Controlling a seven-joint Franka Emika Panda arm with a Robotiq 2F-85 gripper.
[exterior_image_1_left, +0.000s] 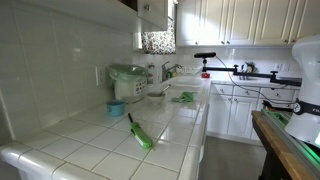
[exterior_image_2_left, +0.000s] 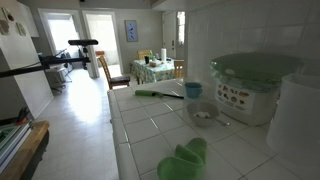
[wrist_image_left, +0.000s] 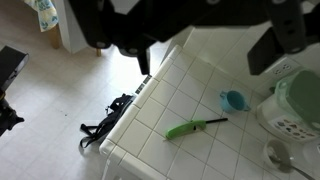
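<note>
A green-handled tool with a thin dark tip lies on the white tiled counter; the wrist view shows the same tool below my fingers, apart from them. My gripper is open, its two dark fingers wide apart at the top of the wrist view with nothing between them. Further along the counter are a small blue cup, a bowl with a spoon in it, and a crumpled green cloth. I cannot make out the gripper in either exterior view.
A white bin with a green top stands against the tiled wall behind the cup. Black straps or cables lie on the floor beyond the counter edge. A wooden tabletop lies across the aisle. The counter around the green tool is bare.
</note>
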